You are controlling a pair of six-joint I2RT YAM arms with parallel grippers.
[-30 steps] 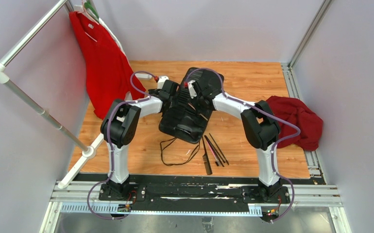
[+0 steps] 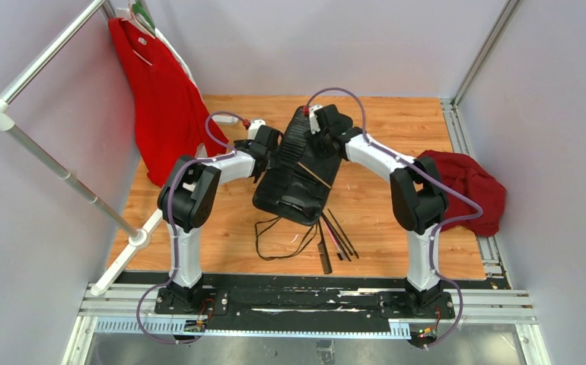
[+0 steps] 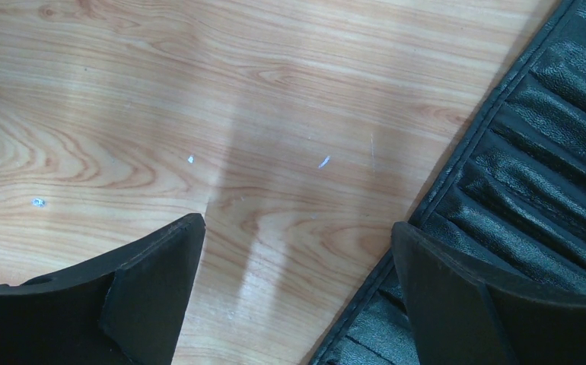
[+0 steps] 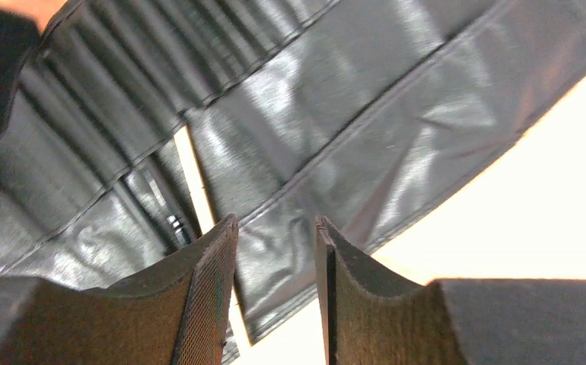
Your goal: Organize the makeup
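The black makeup case (image 2: 288,190) lies unfolded and slanted in the middle of the table. A light wooden stick (image 4: 192,175) rests across it, its upper end at the edge of the slotted band; a dark brush (image 4: 164,198) lies beside it. My right gripper is over the case, fingers apart with nothing held between them. Over the case's left border stands my left gripper, open, one finger above bare wood and the other at the pleated edge. Below the case lie several dark pencils (image 2: 341,232) and a black comb (image 2: 324,257).
The case's thin black strap (image 2: 261,247) loops over the table below it. A dark red cloth (image 2: 465,190) is heaped at the right, and a red garment (image 2: 157,91) hangs from the rack at the left. Table space between case and cloth is free.
My right gripper has moved up and to the right over the case, uncovering more of the wooden stick. The case has shifted slightly right. My left arm looks still.
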